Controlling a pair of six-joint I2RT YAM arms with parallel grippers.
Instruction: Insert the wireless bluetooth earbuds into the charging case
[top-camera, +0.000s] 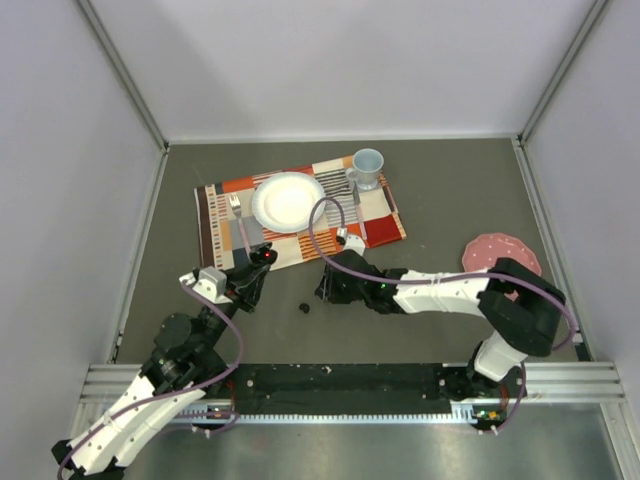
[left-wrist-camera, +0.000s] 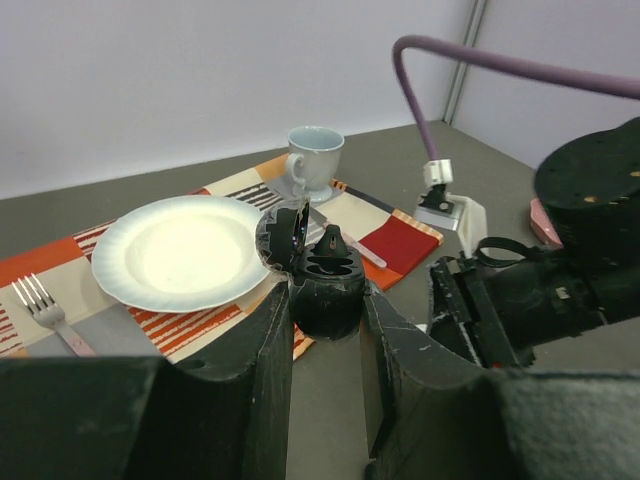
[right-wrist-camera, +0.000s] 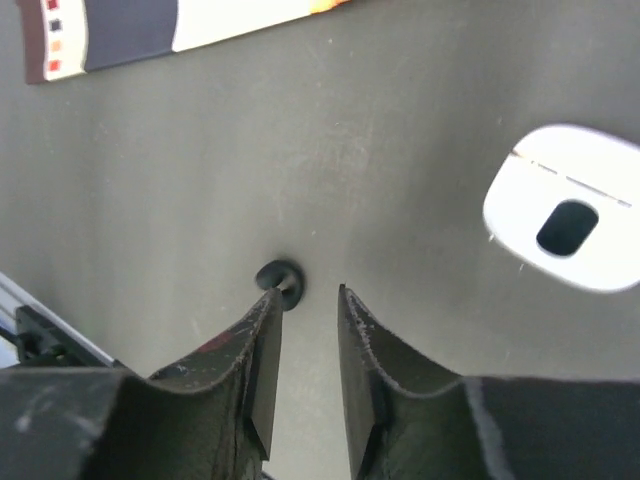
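Observation:
My left gripper is shut on the black charging case (left-wrist-camera: 330, 315), lifted above the table with its lid up. Two recesses show inside it; whether an earbud sits in one, I cannot tell. From above, the case (top-camera: 263, 255) is at the mat's front-left edge. A small black earbud (top-camera: 304, 308) lies on the bare table. My right gripper (top-camera: 321, 288) is just behind it and to its right. In the right wrist view, the earbud (right-wrist-camera: 283, 283) lies beyond the left fingertip, and my right gripper is part open with nothing between its fingers.
A white rounded object with a dark slot (right-wrist-camera: 575, 205) lies on the table near the right gripper. On the striped mat are a white plate (top-camera: 289, 202), a fork (top-camera: 239, 218) and a cup (top-camera: 367, 166). A pink plate (top-camera: 500, 252) is at the right.

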